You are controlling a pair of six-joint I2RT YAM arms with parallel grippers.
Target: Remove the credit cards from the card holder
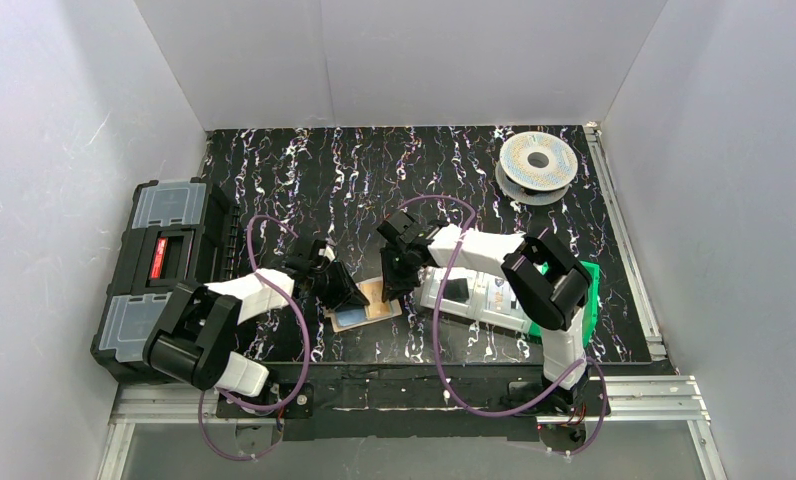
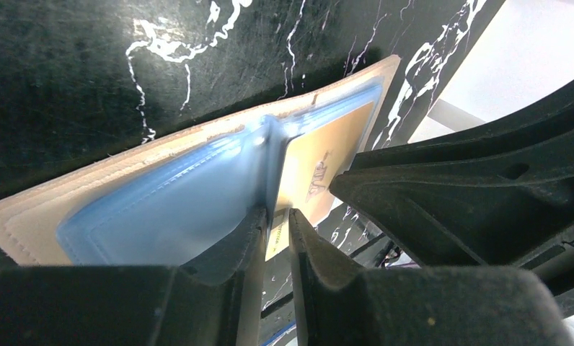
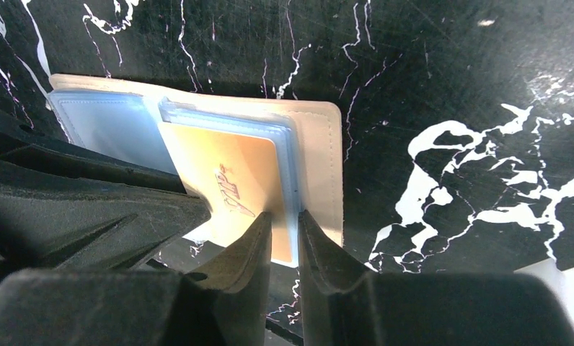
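The open card holder (image 1: 381,310) lies flat in front of both arms, tan outside with blue pockets. A tan card (image 3: 230,169) sits in its right-hand blue pocket (image 3: 293,173), and the left-hand pocket (image 2: 172,202) appears to hold no card. My left gripper comes down at the middle fold, by the card's left edge; its fingers are close together, and I cannot tell if they pinch anything. At the right pocket's outer edge, my right gripper has its narrow fingers around the blue sleeve edge. Contact below the fingertips is hidden.
A black toolbox (image 1: 164,275) stands at the left, a white spool (image 1: 536,165) at the back right. White trays (image 1: 479,300) and a green container (image 1: 589,300) lie under and beside the right arm. The back middle of the table is free.
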